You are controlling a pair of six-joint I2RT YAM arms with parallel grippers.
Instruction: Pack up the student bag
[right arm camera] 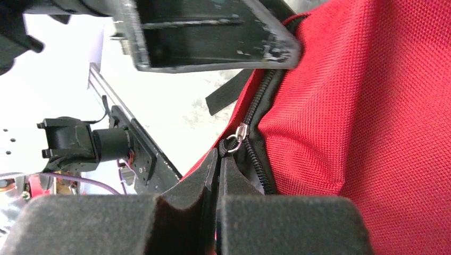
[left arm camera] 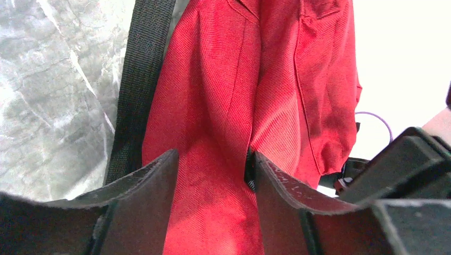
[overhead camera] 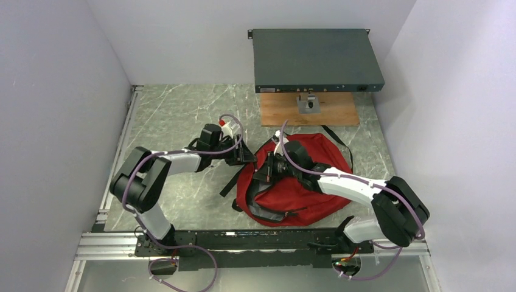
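Observation:
The red student bag lies on the table with its black-lined opening facing left. Its metal zipper slider has a ring and a short black cord. My right gripper is shut on that cord, at the bag's left edge. Just beyond it along the zipper, my left gripper stands open, its fingers apart with red fabric between and beneath them. In the right wrist view, one left finger overlaps the zipper edge; whether it presses on the cloth I cannot tell.
A black strap runs along the bag's left side. Behind the bag stands a wooden board under a dark flat unit. The marble table is clear at the back left. Both grippers are very close together.

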